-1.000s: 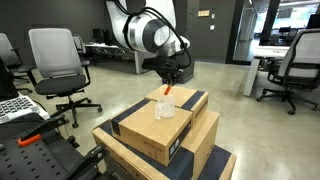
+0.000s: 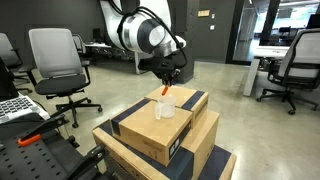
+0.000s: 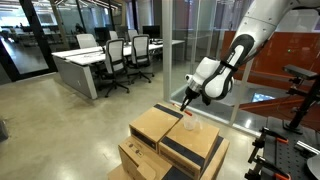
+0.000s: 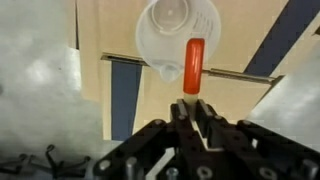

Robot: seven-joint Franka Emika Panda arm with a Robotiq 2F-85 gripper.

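Observation:
Pinched upright at one end, an orange-red marker-like stick with a pale lower part (image 4: 193, 68) sits in my gripper, which is shut on it. In exterior view 1 the stick (image 2: 166, 90) points down from the gripper (image 2: 169, 81), over a clear plastic cup (image 2: 166, 103). The wrist view has the cup (image 4: 152, 42) at the top, with the stick's far end overlapping its near edge. Whether the stick is inside the cup's rim or above it, I cannot tell. The cup (image 3: 192, 123) stands on a cardboard box in exterior view 2.
The cardboard box (image 2: 150, 130) has dark tape bands and is one of several stacked together. A dark table (image 2: 40, 155) with equipment lies at the near left in exterior view 1. Office chairs (image 2: 57, 68) stand behind. Open floor (image 3: 60, 130) spreads left in exterior view 2.

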